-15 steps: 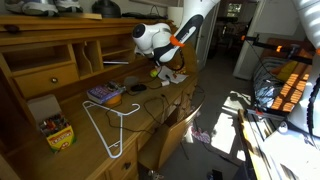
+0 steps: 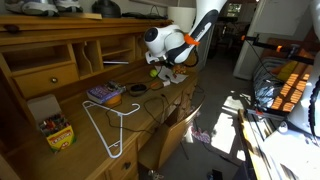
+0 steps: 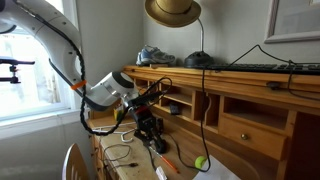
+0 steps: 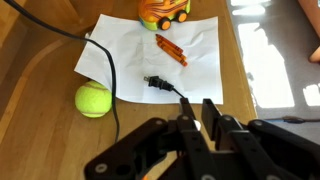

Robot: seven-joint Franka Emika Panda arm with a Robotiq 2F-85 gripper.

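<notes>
In the wrist view, the tips of my gripper stand a little apart, and a small white object (image 4: 197,126) shows between the fingers. Most of it is hidden, so I cannot tell what it is. Just beyond the tips lies a black plug (image 4: 158,82) with a thin cord leading toward the gripper. It rests on white paper (image 4: 120,55), along with three orange sticks (image 4: 171,49). A yellow-green ball (image 4: 93,99) sits left of the tips. Exterior view 2 shows an orange stick-like thing (image 3: 168,162) close to the gripper.
An orange toy (image 4: 163,12) stands at the paper's far edge. A black cable (image 4: 106,60) loops across the wrist view. On the desk, a white hanger (image 2: 108,128) and a crayon box (image 2: 57,132) lie toward the near end. Shelves line the desk's back.
Over the last second the arm in exterior view 1 has shifted to the right and somewhat toward the camera, along the desk's far end. The objects on the near desk have not moved.
</notes>
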